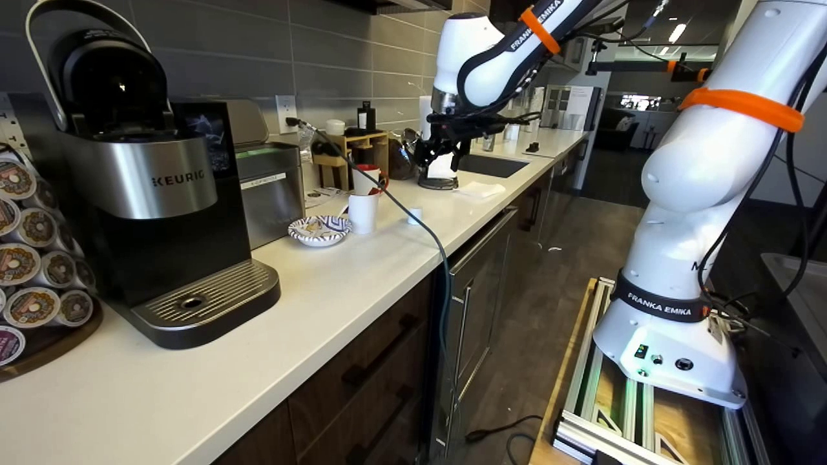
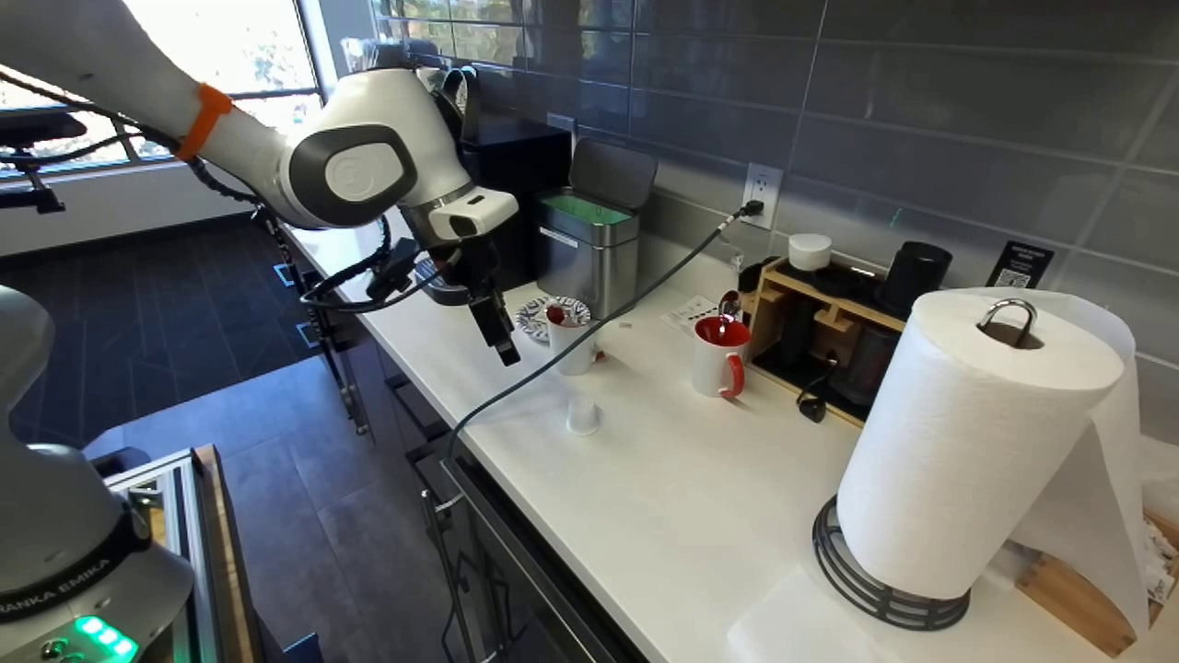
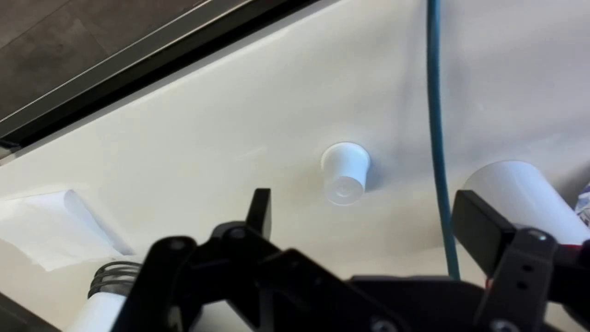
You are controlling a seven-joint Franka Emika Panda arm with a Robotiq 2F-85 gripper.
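Observation:
A small white cup (image 3: 344, 166) stands bottom-up on the white counter, near the middle of the wrist view. In exterior view 2 the same cup (image 2: 582, 416) is on the near side of the teal cable. My gripper is open and nothing lies between its fingers. It hangs above the counter, clear of the cup, with its black fingers (image 2: 492, 320) pointing down in exterior view 2. A white mug (image 3: 522, 193) lies partly behind one finger in the wrist view.
A teal cable (image 2: 652, 282) slants from the wall outlet across the counter. Around it are a red-handled mug (image 2: 718, 359), a patterned bowl (image 1: 319, 230) and a metal bin (image 1: 271, 186). A paper towel roll (image 2: 973, 442) stands farther along. Counter between cup and roll is mostly clear.

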